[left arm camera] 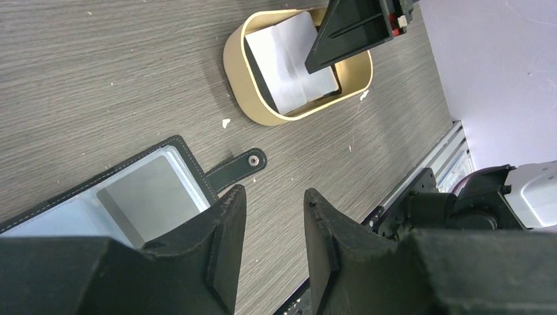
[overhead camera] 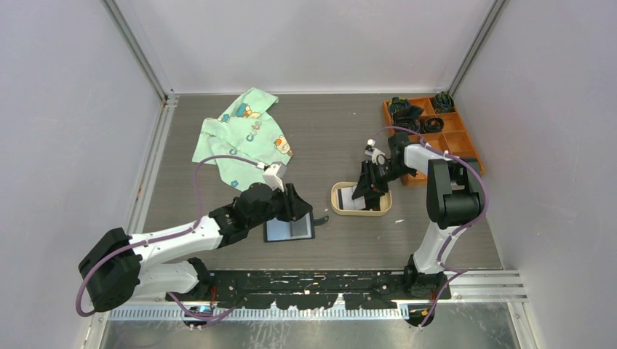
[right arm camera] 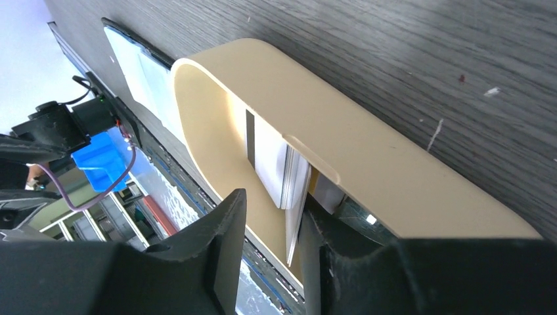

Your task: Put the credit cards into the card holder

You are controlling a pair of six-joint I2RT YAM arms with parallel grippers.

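The open card holder, dark-edged with clear sleeves and a strap, lies flat below my left gripper; in the left wrist view it fills the lower left. The left fingers stand apart with nothing between them. My right gripper reaches into the beige oval box, where several white cards lie. In the right wrist view its open fingers straddle the edge of the cards, one finger against them; whether they are gripped is not evident.
A green patterned cloth lies at the back left. An orange compartment tray with coiled dark items stands at the back right, behind the right arm. The middle back of the table is bare.
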